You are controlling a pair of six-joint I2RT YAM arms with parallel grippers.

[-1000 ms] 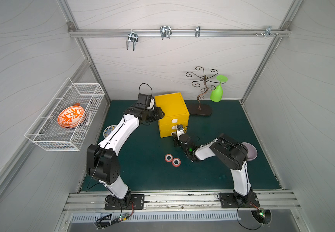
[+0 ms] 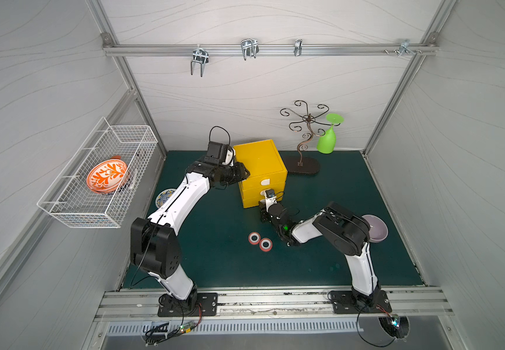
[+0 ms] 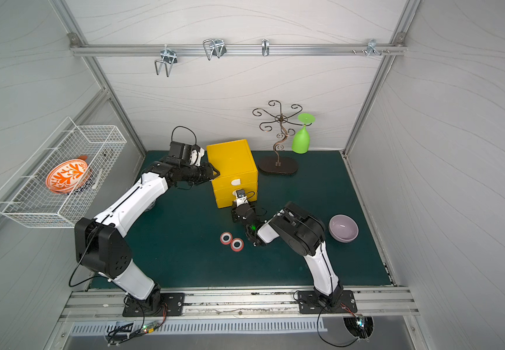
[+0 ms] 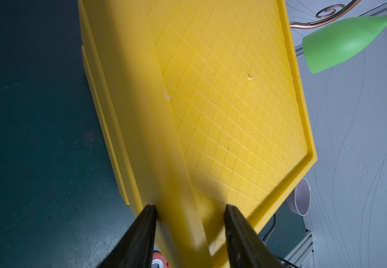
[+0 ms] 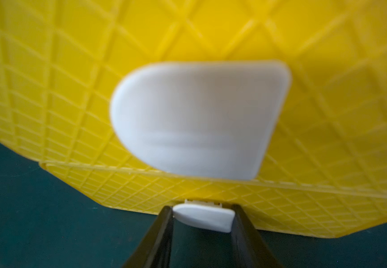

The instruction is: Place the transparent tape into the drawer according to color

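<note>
A yellow drawer box (image 2: 257, 156) stands at the table's back middle. My left gripper is shut on its top rim at the left side. Low at the front, my right gripper has its fingers at either side of the lower white handle (image 5: 202, 214); whether they press on it I cannot tell. A larger white handle (image 5: 197, 118) is above it. Two tape rolls with red rims, a left one (image 2: 254, 238) and a right one (image 2: 265, 245), lie on the table in front of the box.
A black scroll stand (image 2: 302, 165) with a green glass (image 2: 327, 143) is behind right. A mauve bowl (image 3: 343, 228) is at the right, a patterned plate (image 2: 163, 198) at the left, a wire basket (image 2: 77, 211) on the left wall. The front table is mostly clear.
My right gripper has shifted slightly left and toward the viewer; the box front has moved very slightly right. The left arm looks unchanged.
</note>
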